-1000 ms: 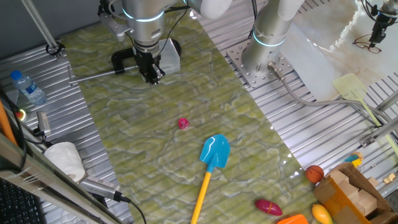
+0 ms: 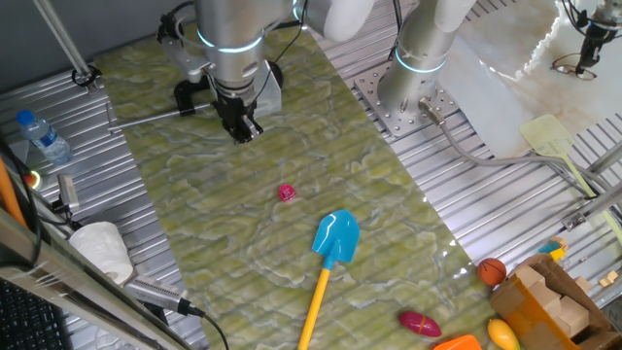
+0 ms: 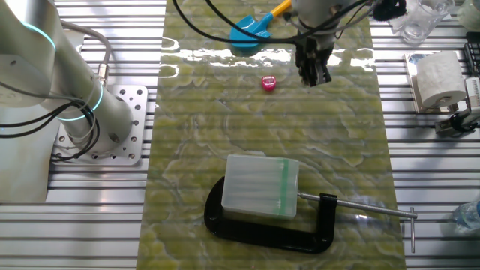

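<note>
My gripper [image 2: 248, 134] hangs above the green marbled mat, pointing down, with no object visible at its dark fingertips. How far apart its fingers stand is too small to tell. A small round pink-red object [image 2: 287, 192] lies on the mat apart from the gripper, and the same pink-red object [image 3: 268, 83] shows in exterior view 2 just left of the gripper [image 3: 316, 78]. Farther along the mat rests a toy shovel with a blue blade [image 2: 336, 237] and a yellow handle [image 2: 314, 309]. Exterior view 2 shows part of the blue blade [image 3: 247, 34] behind cables.
A black clamp [image 3: 270, 237] and a translucent box [image 3: 259, 186] occupy one end of the mat. A purple-red oval toy [image 2: 420, 323], a lemon [image 2: 502, 334], a small basketball [image 2: 491, 271] and a cardboard box [image 2: 530, 309] stand near its opposite corner. Bare mat surrounds the pink-red object.
The gripper has shifted slightly down and right in exterior view 1, away from the clamp and closer to the pink-red object. The objects on the mat have stayed in place.
</note>
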